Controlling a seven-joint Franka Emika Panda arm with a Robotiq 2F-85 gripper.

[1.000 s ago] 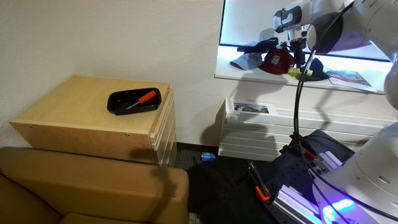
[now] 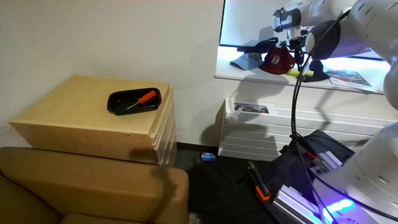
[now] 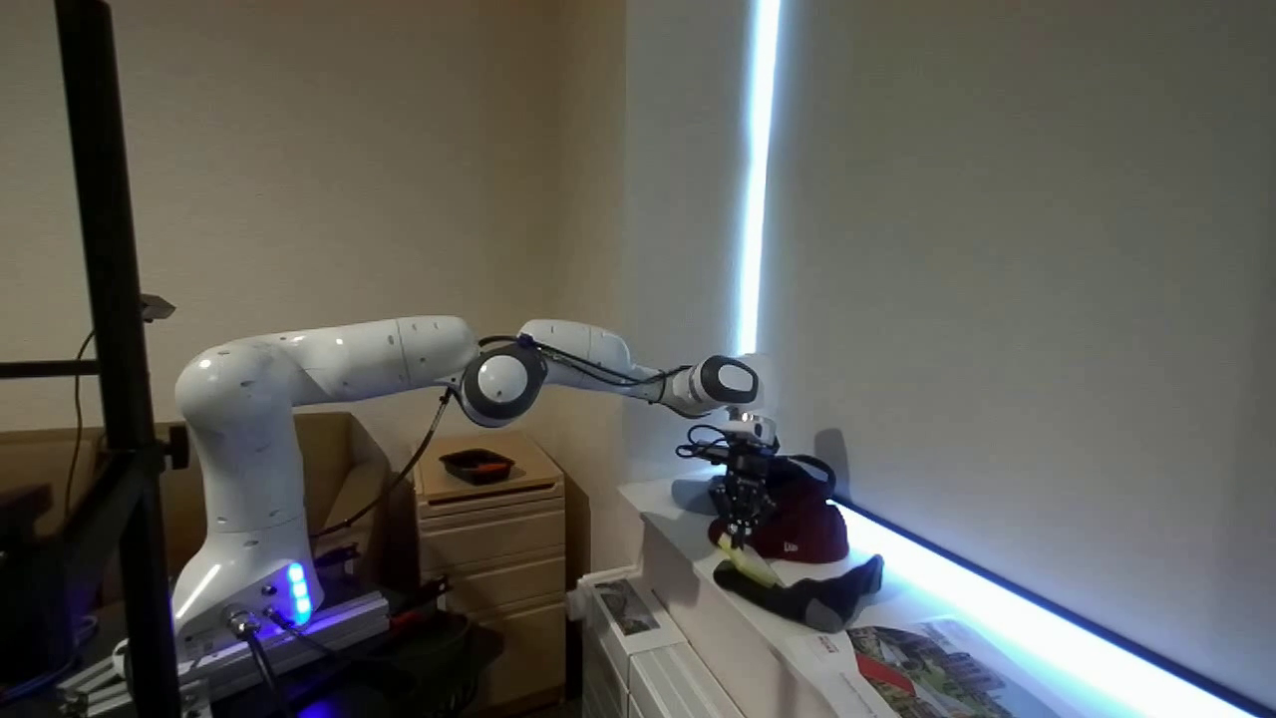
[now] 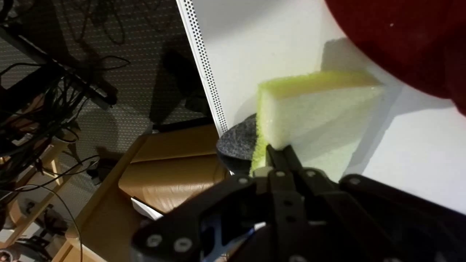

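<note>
In the wrist view my gripper is shut, its fingertips right against the near part of a yellow-green sponge (image 4: 323,111) with a pale broad face. Nothing shows clearly between the fingers, and I cannot tell whether a bit of the sponge is pinched there. From the side, the sponge (image 3: 749,562) looks tilted just under my gripper (image 3: 737,542), beside a dark grey sock-like piece (image 3: 815,597). In the first exterior view my gripper (image 2: 300,66) is low over the windowsill, with the sponge (image 2: 294,73) partly hidden near the cables.
A dark red cap (image 2: 278,61) and a light blue cap (image 2: 247,61) lie left of the sponge. Printed sheets (image 2: 352,79) occupy the sill's right part. A black tray (image 2: 121,110) with a red-handled screwdriver (image 2: 146,97) stands on the wooden cabinet (image 2: 67,106).
The gripper has shifted slightly, and the hanging cables have swung a little left. The sponge's visible yellow part looks flatter and longer than before. Caps, tray and screwdriver have not moved.
</note>
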